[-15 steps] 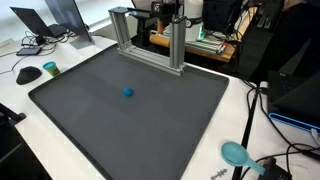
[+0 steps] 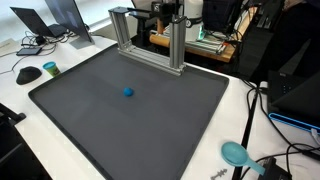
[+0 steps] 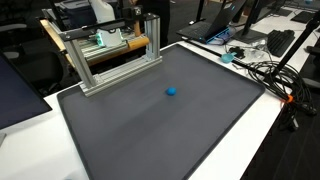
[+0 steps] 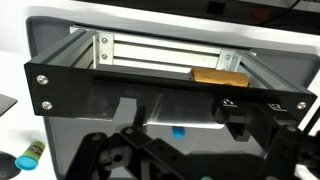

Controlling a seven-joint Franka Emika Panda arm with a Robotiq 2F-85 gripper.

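Note:
A small blue object (image 2: 128,92) rests on the dark grey mat (image 2: 100,120), and shows in exterior view 2 as a blue spot (image 3: 171,91) with nothing touching it. In the wrist view my gripper is open, its fingers wide apart with nothing held. It stands over a metal frame with a black front bar (image 4: 75,92), well away from the blue object (image 4: 178,132), which shows beyond the bar. A wooden block (image 4: 218,76) lies inside the frame, near the right-hand finger. The outside views barely show the gripper among the dark parts at the top.
The metal frame (image 3: 122,75) stands at one edge of the mat (image 3: 150,125); most of the mat is bare. A green cup (image 2: 51,69), a black item (image 2: 28,75) and a laptop (image 2: 37,43) sit off to the side. A teal round object (image 2: 238,155) lies near the front right.

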